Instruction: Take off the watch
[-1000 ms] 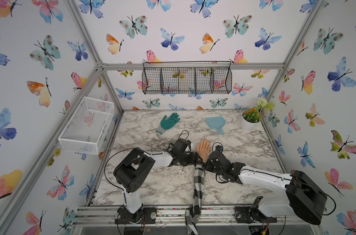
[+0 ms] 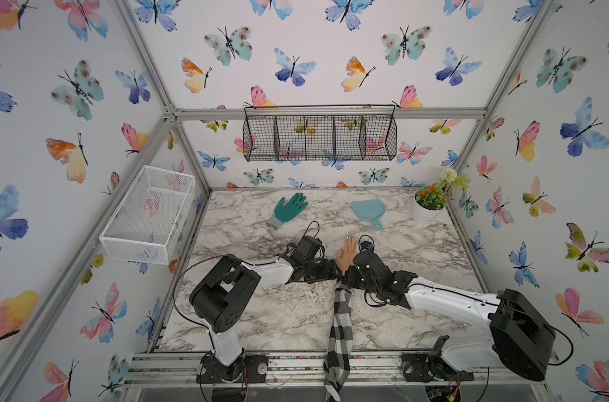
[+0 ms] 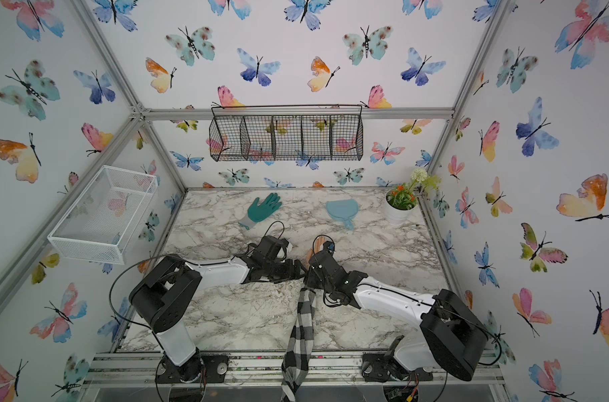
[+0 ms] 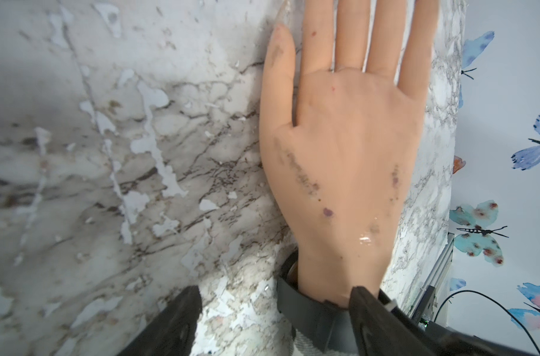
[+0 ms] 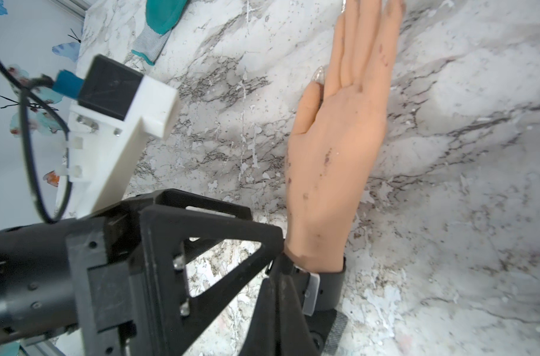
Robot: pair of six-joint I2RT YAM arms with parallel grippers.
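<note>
A dummy hand [image 4: 347, 154] on a checked sleeve [image 2: 341, 321] lies on the marble table, wearing a black watch with its strap [image 4: 305, 308] round the wrist; the watch body [image 5: 320, 329] is partly hidden. My left gripper stands part open at the strap from the left, its fingers either side of the view's lower middle, nothing clearly held. My right gripper is shut over the wrist beside the watch; whether it pinches part of the strap is hidden.
A teal glove [image 2: 289, 209], a blue dustpan [image 2: 367, 211] and a potted plant [image 2: 426, 211] stand at the back. A white wire basket [image 2: 137, 248] hangs left, a black one [image 2: 319, 137] at the back. Table space is clear either side.
The right gripper has shifted slightly left and up over the wrist, and the sleeve has moved a little right. The left arm has moved slightly.
</note>
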